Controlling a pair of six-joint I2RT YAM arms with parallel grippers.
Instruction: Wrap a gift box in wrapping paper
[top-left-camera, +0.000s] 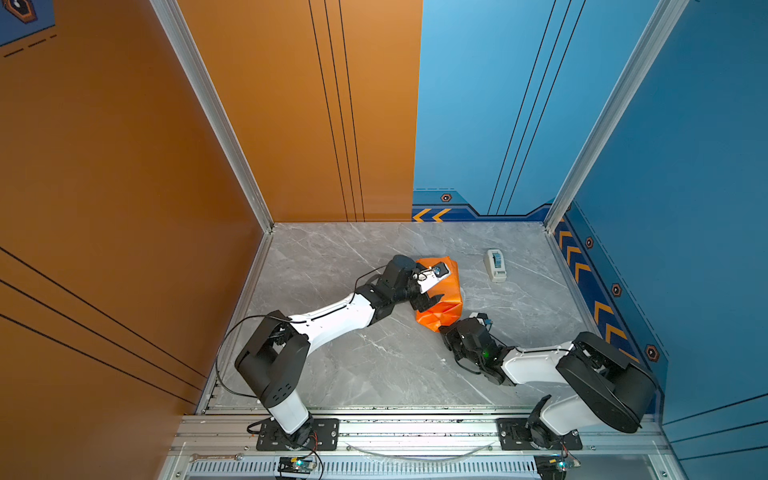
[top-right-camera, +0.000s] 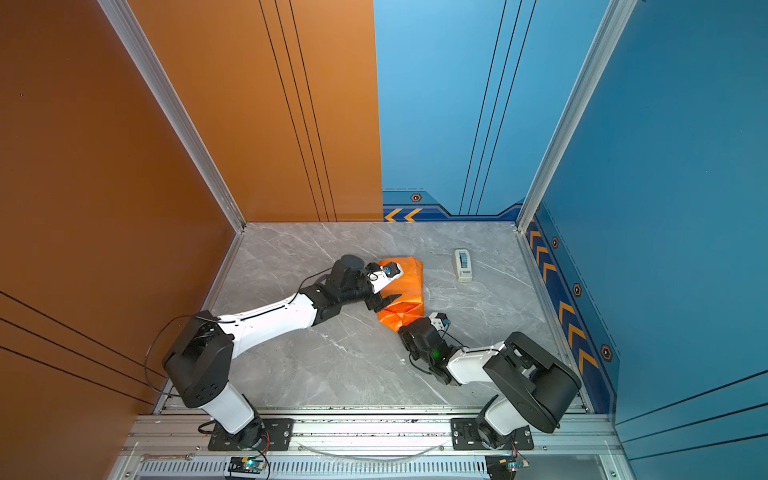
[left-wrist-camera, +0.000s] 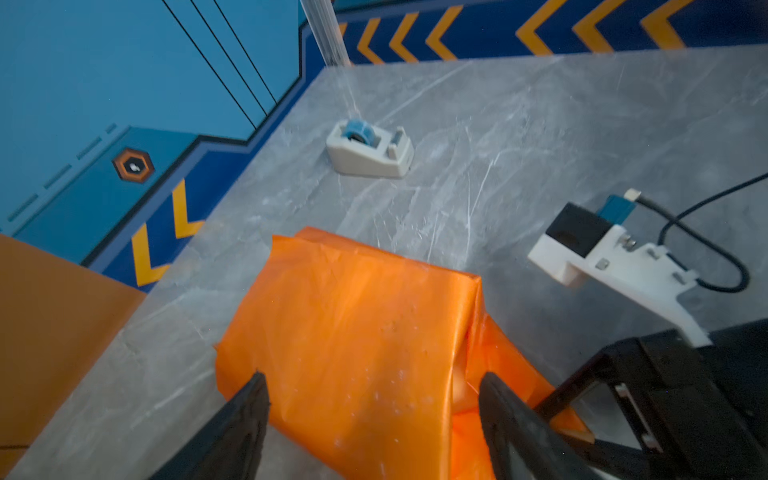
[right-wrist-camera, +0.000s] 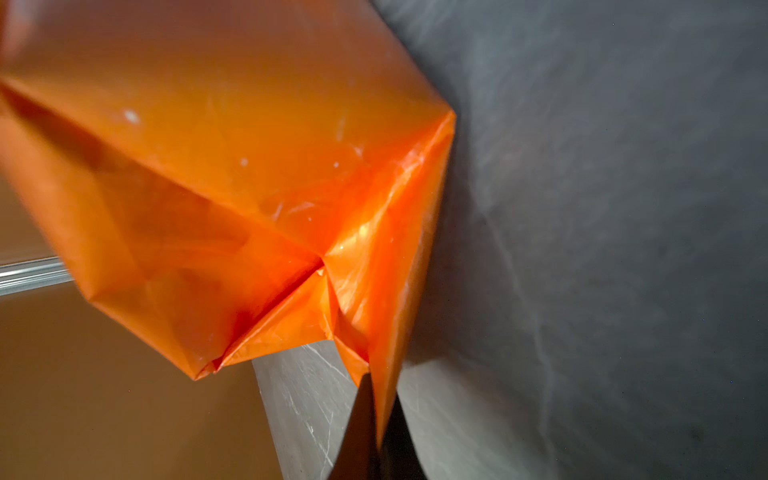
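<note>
The gift box is covered in orange wrapping paper (left-wrist-camera: 360, 336), its top smooth and its near end gathered into creased folds (right-wrist-camera: 280, 312). My right gripper is shut on a narrow flap of that paper at the near end. Over the left side of the wrapped box hangs my left gripper, fingers apart on either side of the orange surface in its wrist view; whether its fingers touch the box cannot be told. In the top left view the left arm hides part of the box (top-left-camera: 449, 292).
A white tape dispenser with a blue roll (top-left-camera: 496, 265) stands to the right of the box, toward the back. Grey tabletop (top-left-camera: 336, 248) lies bare on the left and at the front. My right wrist's camera mount (left-wrist-camera: 616, 264) is close by on the right.
</note>
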